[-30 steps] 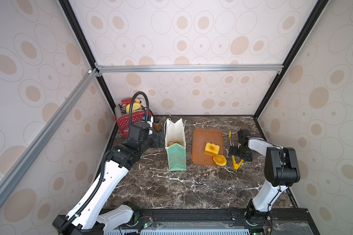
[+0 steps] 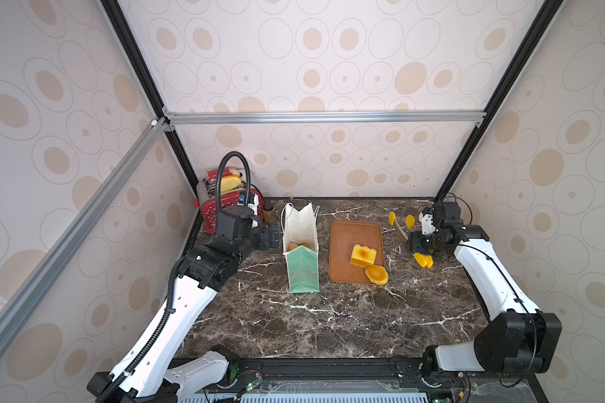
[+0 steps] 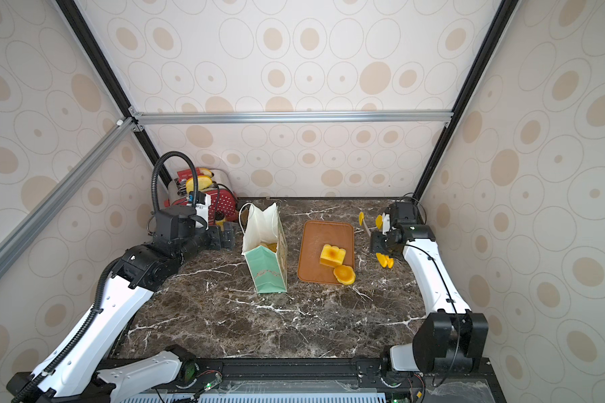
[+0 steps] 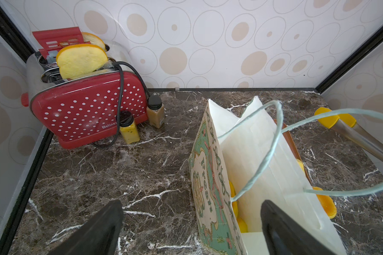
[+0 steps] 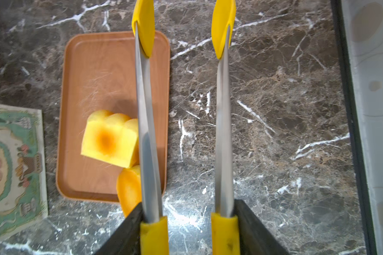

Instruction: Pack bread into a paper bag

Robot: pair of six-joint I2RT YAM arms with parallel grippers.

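Note:
A mint-green paper bag stands open on the table with some bread inside. To its right a brown tray holds a loaf and a round bread at its front right corner. My right gripper hangs above the table to the right of the tray, holding tongs with yellow tips, open and with nothing between them. My left gripper is just left of the bag; in the left wrist view its blurred fingers frame the bag's side, and it is open.
A red toaster with bread slices and two small jars stand at the back left. The table's front area is clear.
My right arm has risen, its tongs now higher and spread wider in the top left view. My left arm has shifted slightly; bag, tray and bread are unmoved.

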